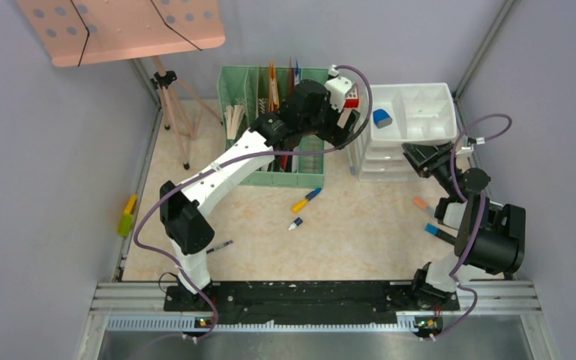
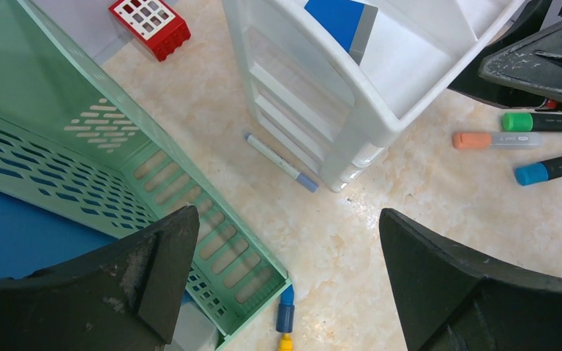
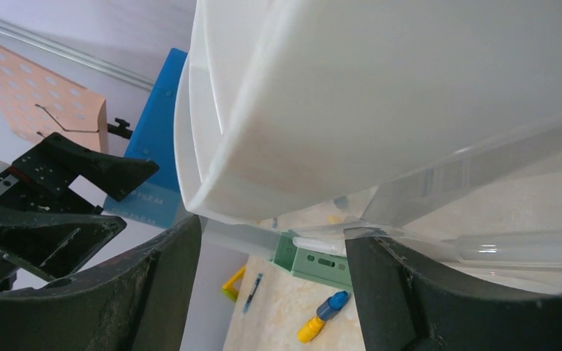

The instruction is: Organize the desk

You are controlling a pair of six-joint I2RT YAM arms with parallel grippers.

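Note:
A white drawer unit with an open tray on top stands at the back right; a blue eraser lies in the tray. My right gripper is at the unit's front, its fingers apart, with the white plastic close above and in front of the fingers. Whether they touch it, I cannot tell. Over the right end of the green organizer hangs my left gripper, open and empty. Loose on the desk lie a blue-and-yellow pen, a white-and-blue piece and a dark pen.
Green, orange and blue markers lie by the right arm. A slim pen sits between organizer and drawers, with a red sharpener-like block behind. An easel stands back left. The front middle desk is clear.

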